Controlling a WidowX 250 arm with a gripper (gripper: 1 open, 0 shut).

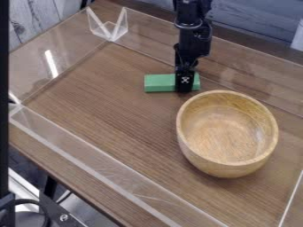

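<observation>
A green rectangular block (159, 83) lies flat on the wooden table, a little above the middle of the view. The black gripper (185, 78) comes down from the top onto the block's right end, its fingers low over or around it. Whether the fingers are shut on the block is too small to tell.
A large pale wooden bowl (228, 151) stands to the lower right, close below the block. The left half of the wooden table (95, 115) is mostly clear, with clear plastic edging at its sides and a clear bracket (109, 25) at the top left.
</observation>
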